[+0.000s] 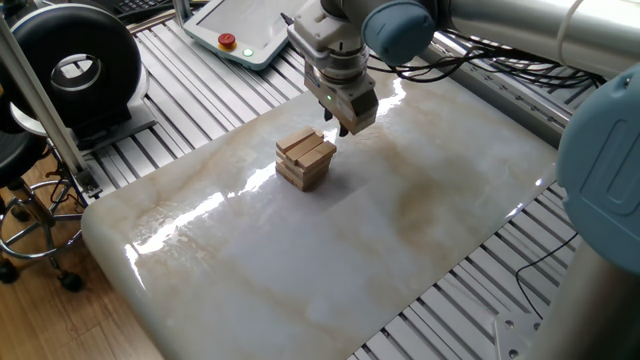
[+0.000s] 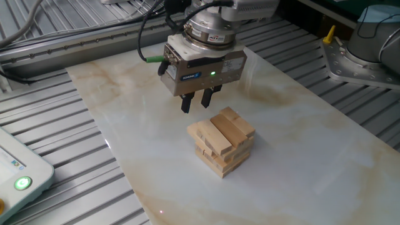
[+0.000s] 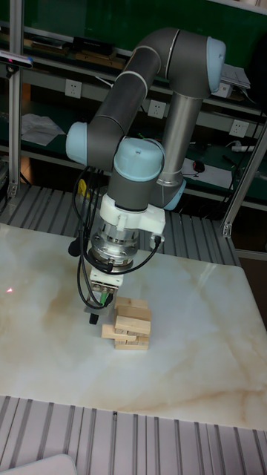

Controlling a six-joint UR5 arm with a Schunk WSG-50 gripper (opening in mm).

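Observation:
A small stack of light wooden blocks stands on the marbled sheet. Three blocks lie side by side on its top layer, and some of them jut out unevenly over the layers below. Just behind the stack in exterior view 2, my gripper hangs with its two black fingers apart and pointing down. Only empty space shows between them. From exterior view 1 the gripper appears above and beside the stack, clear of it. The third view has one finger left of the blocks.
The glossy marbled sheet is bare around the stack. A teach pendant with a red button lies on the slatted table at the back. Dark cables hang along the arm near the gripper.

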